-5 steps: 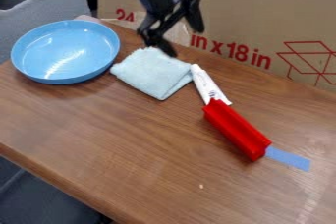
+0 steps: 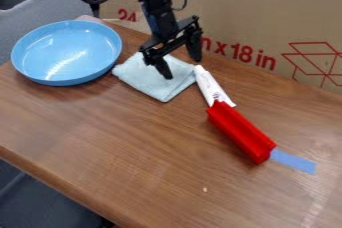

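Note:
My black gripper [image 2: 181, 59] hangs open over the right part of a folded pale cloth [image 2: 150, 80], its fingers pointing down close to the cloth; whether they touch it I cannot tell. A blue plate [image 2: 64, 50] lies to the left of the cloth. To the right, a white object [image 2: 213, 88] lies angled toward a red block [image 2: 238, 132], with a light blue strip [image 2: 291, 160] at the block's lower end.
A cardboard box [image 2: 267, 22] stands along the back of the wooden table [image 2: 134, 162]. The front of the table is clear. A grey item [image 2: 38, 14] is at the upper left, beside the table.
My gripper has come down from higher above the cloth, closer to it. The objects on the table look unchanged.

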